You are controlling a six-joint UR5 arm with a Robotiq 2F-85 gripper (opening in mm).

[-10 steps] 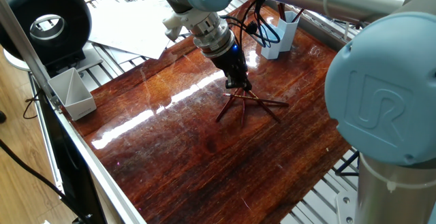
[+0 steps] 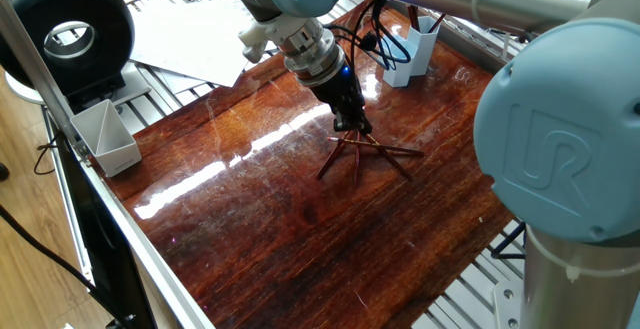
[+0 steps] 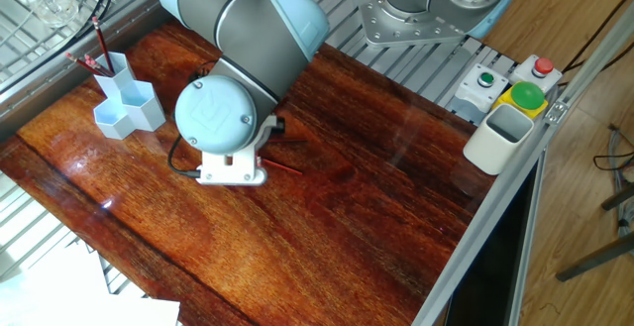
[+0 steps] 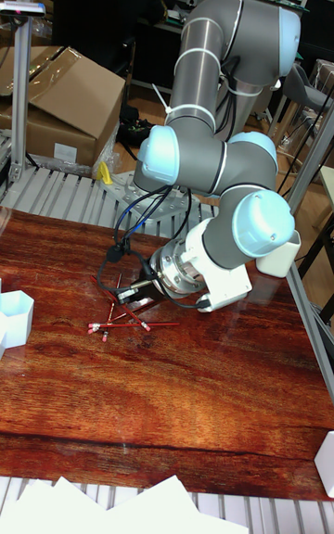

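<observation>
Several red-brown pencils point(image 2: 398, 151) lie crossed in a loose heap on the dark wooden table. Right over that heap in exterior view 1 is my black gripper point(image 2: 353, 131), pointing down with its tips close to the pencils. In exterior view 3 the gripper point(image 4: 128, 295) slants in from the right onto the pencils point(image 4: 148, 324). Its fingertips overlap the heap, so whether the fingers are open, or a pencil is between them, cannot be made out. Exterior view 2 has the gripper hidden beneath the arm, with one pencil point(image 3: 280, 166) showing beside it.
A pale hexagonal holder point(image 3: 129, 103) with several pencils in one cell stands near the table's edge. White containers point(image 2: 106, 137) point(image 3: 497, 140) sit at other edges. Emergency-stop buttons point(image 3: 542, 66) are beside one container. Much of the wooden table point(image 4: 178, 396) is bare.
The arm has shifted very slightly, with the gripper's tips a touch lower and to the right over the heap. The pencils look unmoved.
</observation>
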